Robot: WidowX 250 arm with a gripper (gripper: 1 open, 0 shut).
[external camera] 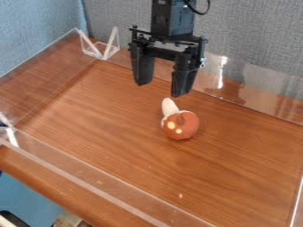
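Note:
My black gripper [162, 74] hangs above the middle of the wooden table, its two fingers apart with nothing between them. Below it and slightly to the right, a round red-orange object [180, 127] with light spots and a white part [168, 108] reaching up behind it rests on the table.
The wooden tabletop [119, 142] is mostly clear. Transparent low walls run along its edges. A clear plastic bracket [99, 46] stands at the back left corner, and grey textured panels close the back and left side.

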